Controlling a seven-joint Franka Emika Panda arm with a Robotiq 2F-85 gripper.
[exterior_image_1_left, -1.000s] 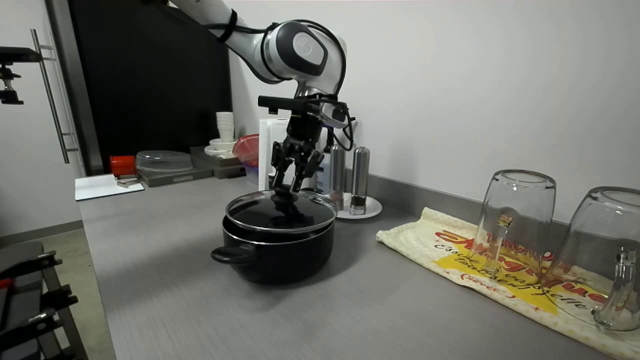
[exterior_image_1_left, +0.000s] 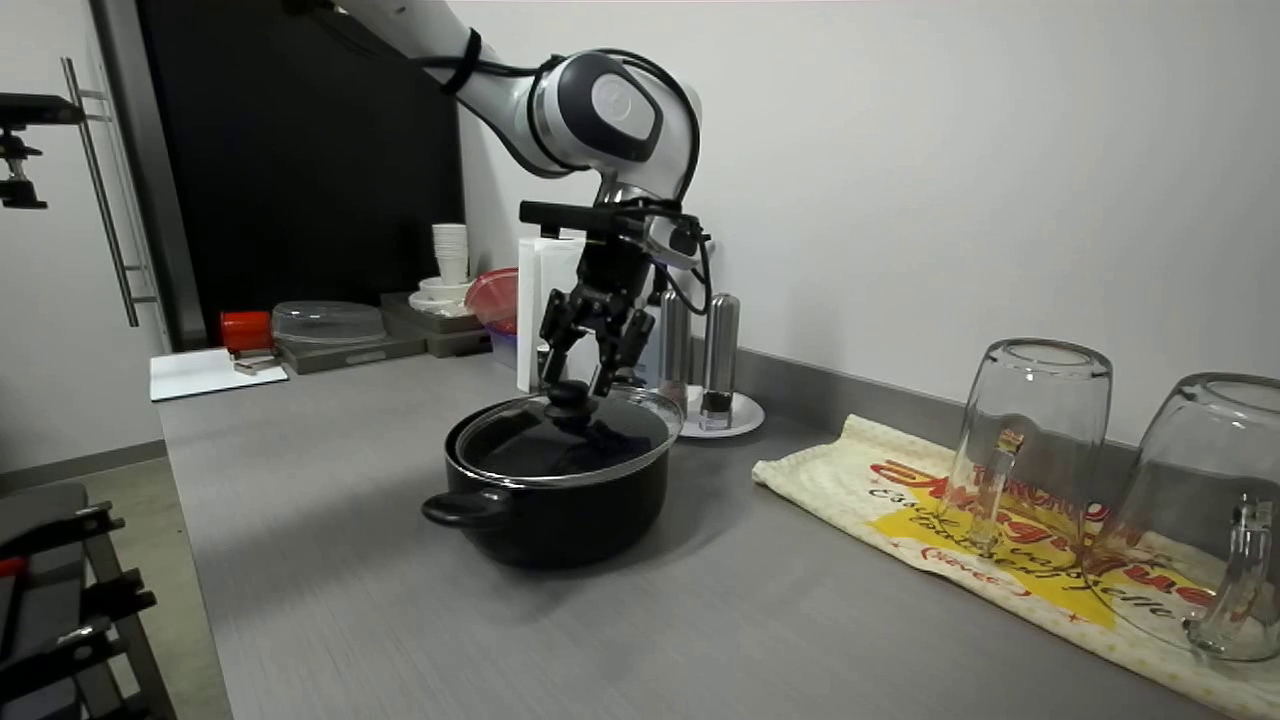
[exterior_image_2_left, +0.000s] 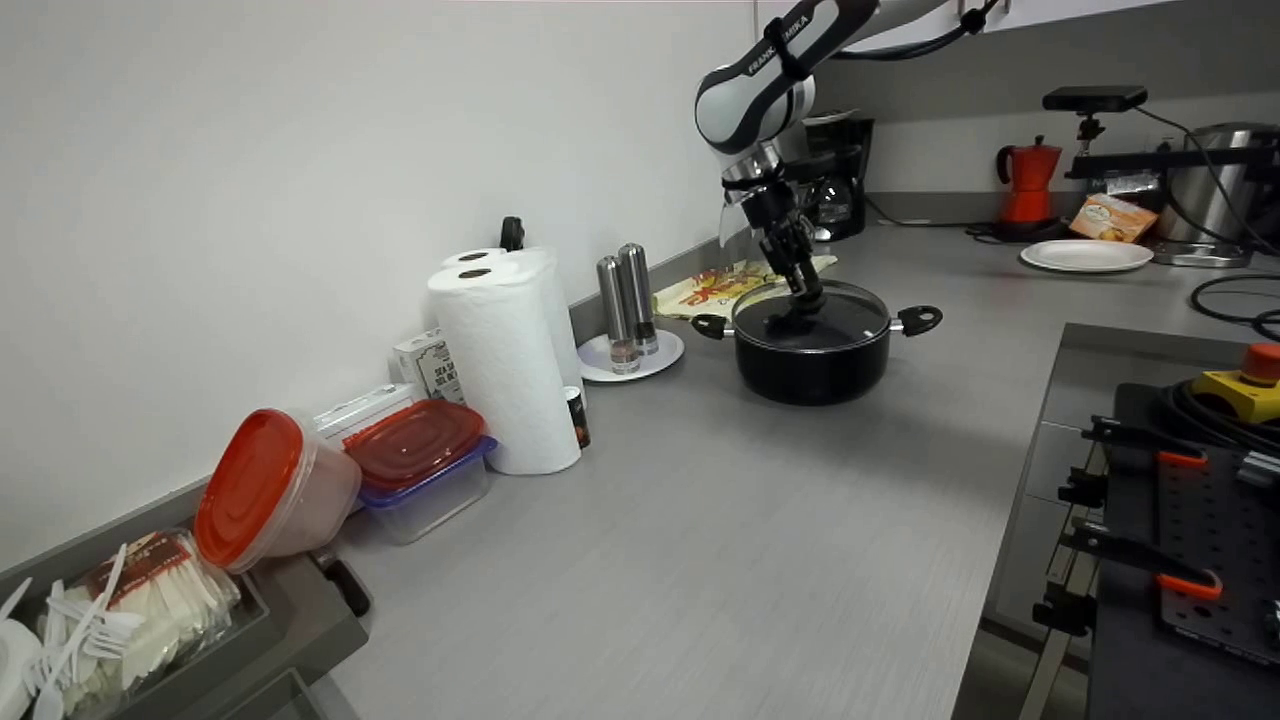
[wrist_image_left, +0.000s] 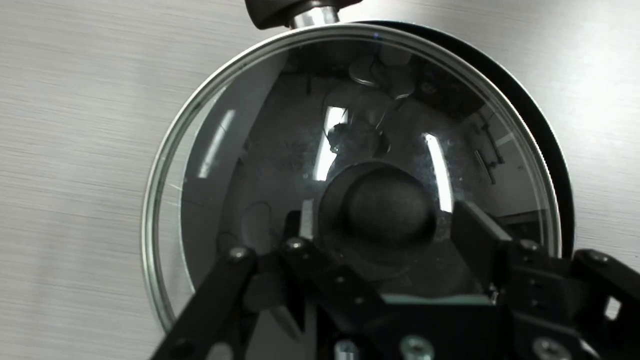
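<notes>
A glass lid (exterior_image_1_left: 504, 434) with a black knob (exterior_image_1_left: 570, 401) lies on the black pot (exterior_image_1_left: 564, 518), tilted and off-centre. In exterior view 1 its right side sits higher, overhanging the pot. A dark crescent of pot rim (wrist_image_left: 555, 174) shows beyond the lid's right edge in the wrist view. My gripper stands open over the lid, one finger on each side of the knob. Gaps separate the knob from both fingers (wrist_image_left: 474, 231), and nothing is held between them.
Two steel grinders (exterior_image_2_left: 624, 306) stand on a white plate (exterior_image_2_left: 672, 350) near the wall, close to the pot. Paper towel rolls (exterior_image_2_left: 516, 384) are farther along. Glass mugs (exterior_image_1_left: 1026, 444) sit upside down on a printed cloth (exterior_image_1_left: 828, 474). The counter's front part (exterior_image_2_left: 768, 564) is clear.
The lid was level above the pot with the knob between closer fingers. Now it rests lower, tilted and shifted right in exterior view 1, and the fingers have spread off the knob.
</notes>
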